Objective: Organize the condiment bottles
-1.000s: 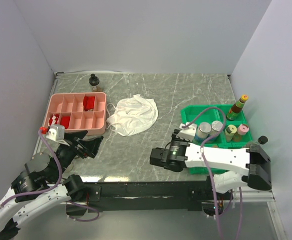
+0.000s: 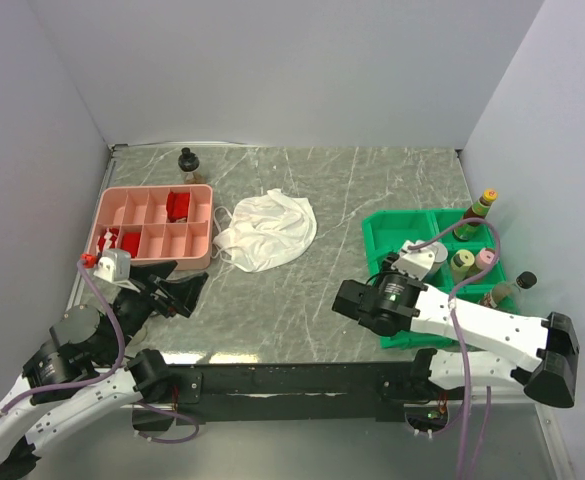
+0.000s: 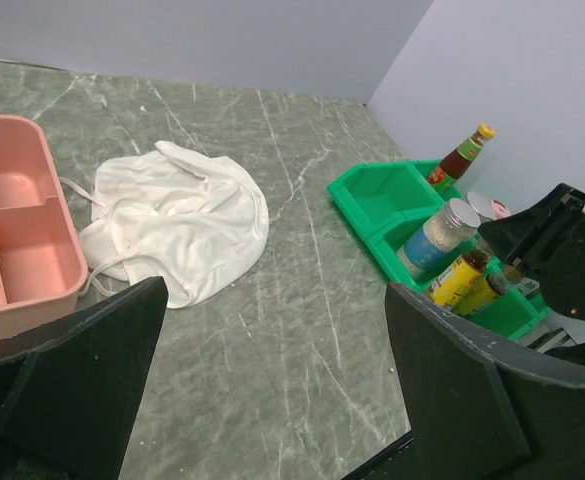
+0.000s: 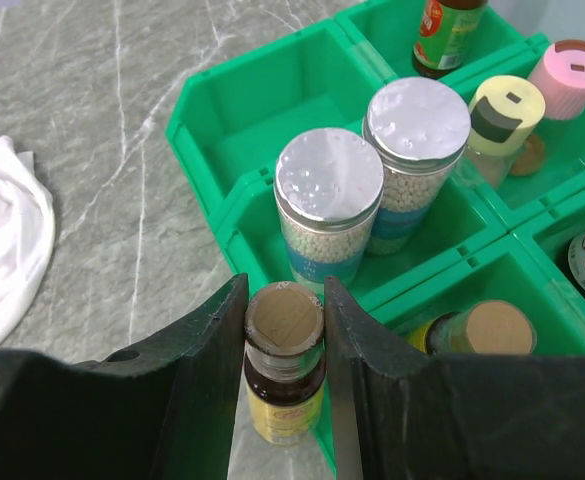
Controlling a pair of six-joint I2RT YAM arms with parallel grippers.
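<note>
A small bottle with a brown cap and yellow label [image 4: 284,400] stands upright between the fingers of my right gripper, which is shut on it. It hangs at the left edge of the green divided box [image 4: 194,130]; whether it touches the box I cannot tell. In that box are two white-lidded jars [image 4: 328,200], a brown-capped bottle [image 4: 496,328], a yellow-capped jar [image 4: 502,120], a pink-capped jar [image 4: 570,75] and a sauce bottle [image 4: 446,38]. My left gripper [image 2: 190,292] is open and empty, by the pink box.
The pink divided box [image 2: 154,252] with red packets [image 2: 178,207] sits at left, a dark-capped bottle [image 2: 189,163] behind it. A white cloth [image 2: 269,232] lies mid-table. One large compartment [image 3: 380,195] of the green box is empty. The front middle of the table is clear.
The right arm has moved to the right, and its hand is now at the green box, covering part of the white-lidded jars in the top view. The left arm has stayed still.
</note>
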